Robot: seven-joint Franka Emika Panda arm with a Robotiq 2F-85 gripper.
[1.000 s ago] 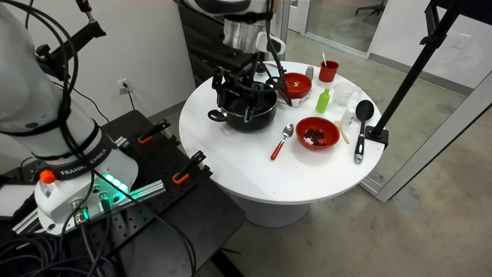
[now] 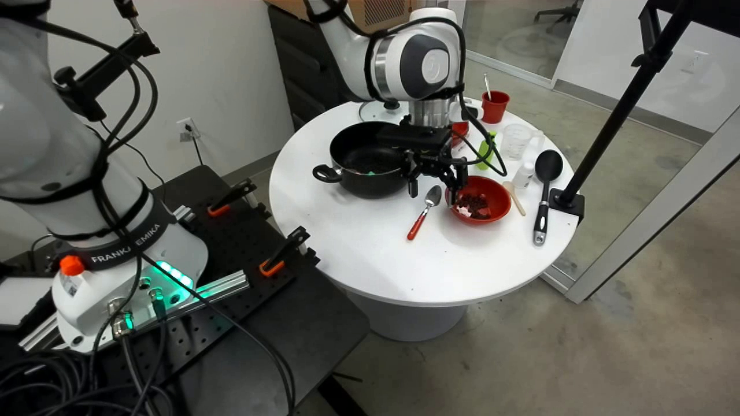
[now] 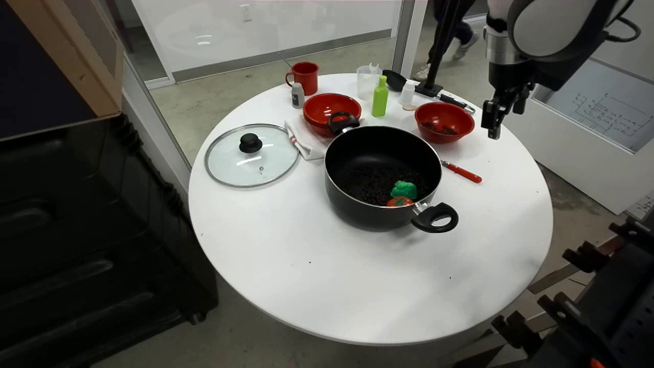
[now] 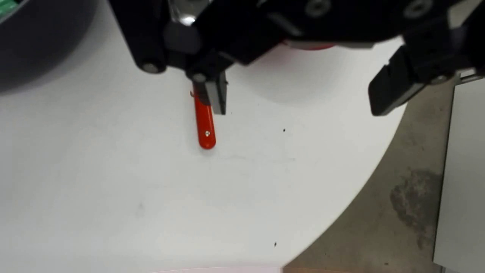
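My gripper (image 2: 433, 190) stands open above the table, between the black pot (image 2: 367, 181) and the front red bowl (image 2: 495, 199). Nothing shows between its fingers in the wrist view. A spoon with a red handle (image 4: 205, 123) lies on the table below it; one finger covers part of the spoon there. The front bowl holds dark bits and a few pinkish-white pieces (image 2: 463, 210). Inside the pot lie many dark beans (image 3: 368, 178), a green piece (image 3: 404, 190) and a tomato-like red piece (image 3: 399, 201). Most of that bowl is hidden in the wrist view.
A glass lid (image 3: 230, 160), red bowls (image 3: 313, 110) on a cloth (image 3: 306, 142), a red mug (image 3: 306, 78), a green bottle (image 3: 380, 98) and a black ladle (image 2: 548, 166) stand or lie around the pot. The near table surface (image 3: 325, 288) is clear.
My gripper has moved from over the pot toward the front red bowl and the spoon. The pot, spoon and front bowl have kept their places.
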